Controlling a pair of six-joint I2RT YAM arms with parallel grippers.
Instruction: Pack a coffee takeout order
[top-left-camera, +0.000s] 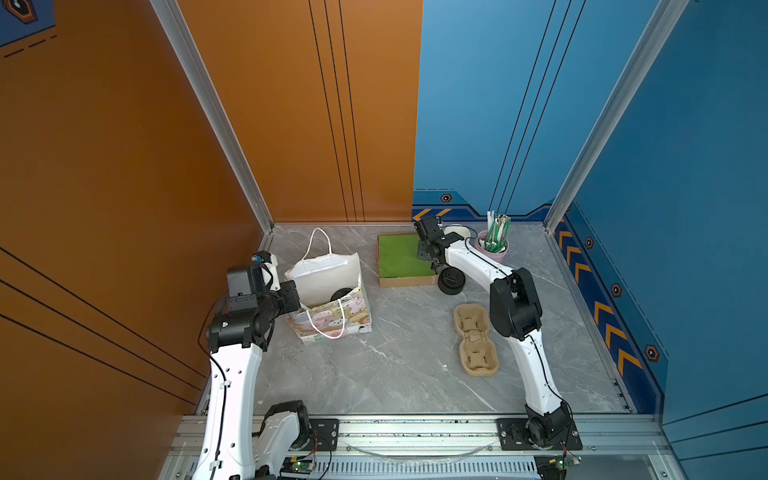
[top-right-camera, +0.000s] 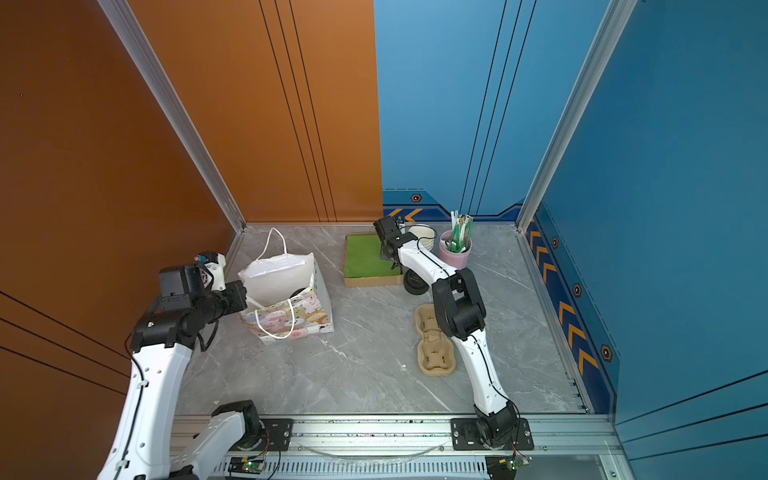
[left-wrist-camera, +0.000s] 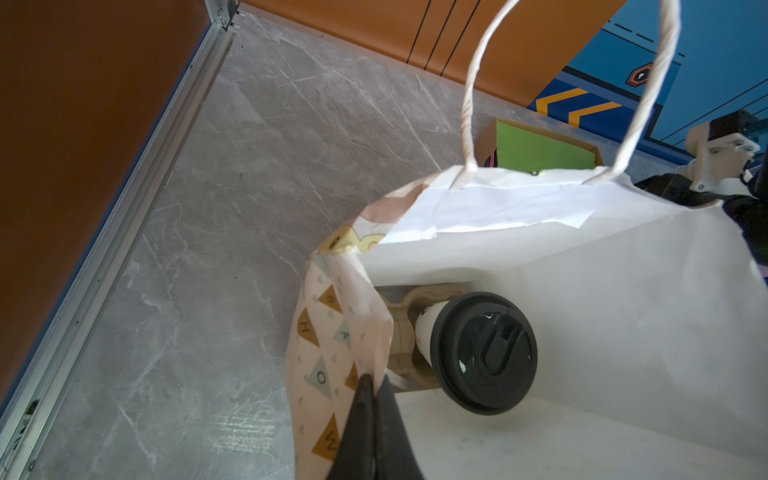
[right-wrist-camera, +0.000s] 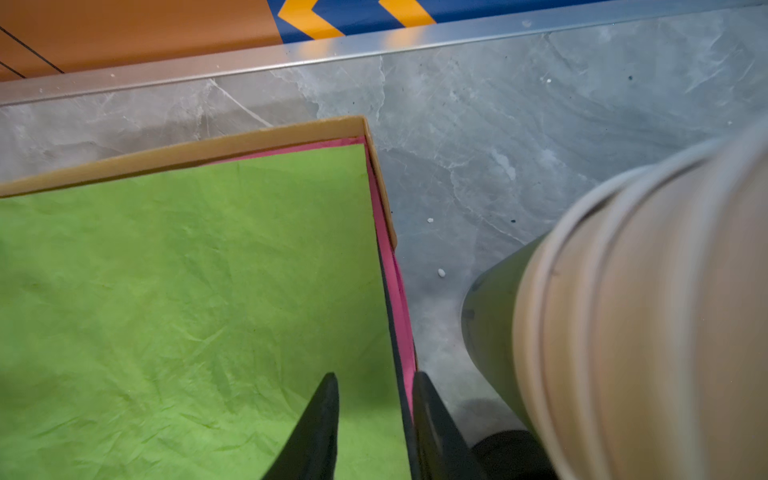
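Note:
The patterned paper bag (top-left-camera: 352, 320) stands at the left with its top open. Inside it are a cup with a black lid (left-wrist-camera: 484, 352) and part of a cardboard carrier (left-wrist-camera: 408, 360). At the bag's left rim my left gripper is shut, the paper edge seeming to run in between its fingertips. My right gripper is partly open above the right edge of the box of green paper sheets (right-wrist-camera: 200, 304), nothing between its fingers. Pink sheets (right-wrist-camera: 386, 232) show under the green one. Whether the right fingertips touch the paper is unclear.
Stacked paper cups (right-wrist-camera: 664, 320) stand close to the right of my right gripper. Black lids (top-left-camera: 452, 280) lie in front of them, and a pink pot with green and white sticks (top-left-camera: 493, 244) is farther right. An empty two-cup carrier (top-left-camera: 476, 340) lies on clear grey tabletop.

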